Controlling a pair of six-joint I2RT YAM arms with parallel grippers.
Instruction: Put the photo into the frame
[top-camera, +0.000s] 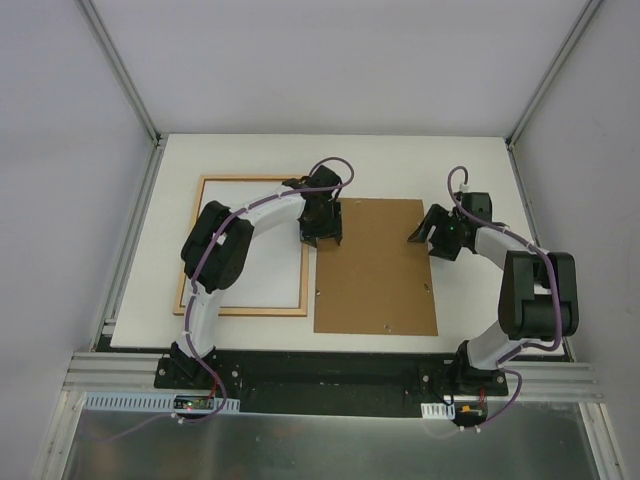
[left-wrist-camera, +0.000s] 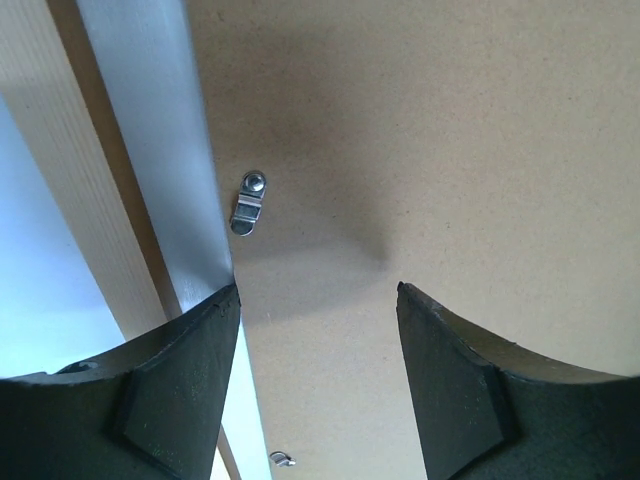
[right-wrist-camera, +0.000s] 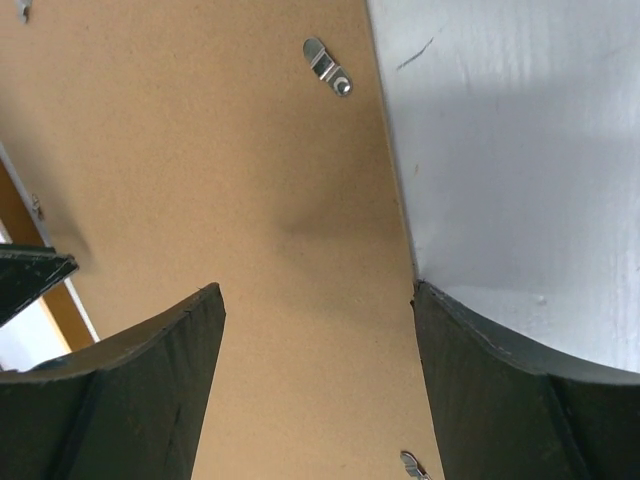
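Observation:
The brown backing board (top-camera: 375, 285) with small metal clips lies flat on the white table, right of the wooden frame (top-camera: 308, 285). My left gripper (top-camera: 325, 243) is over the board's left edge, its fingers apart; in the left wrist view one fingertip (left-wrist-camera: 222, 305) stands at that edge, beside a metal clip (left-wrist-camera: 248, 203). Over the opposite edge is my right gripper (top-camera: 420, 245), also with spread fingers; its right fingertip (right-wrist-camera: 430, 305) meets the board's edge in the right wrist view. Nothing is gripped by either. I cannot tell whether the white area inside the frame is the photo.
Bare white table (top-camera: 450, 160) shows behind and to the right of the board. The frame is close to the board's left edge, with a narrow strip of table between. In the right wrist view, part of the left gripper shows at the left.

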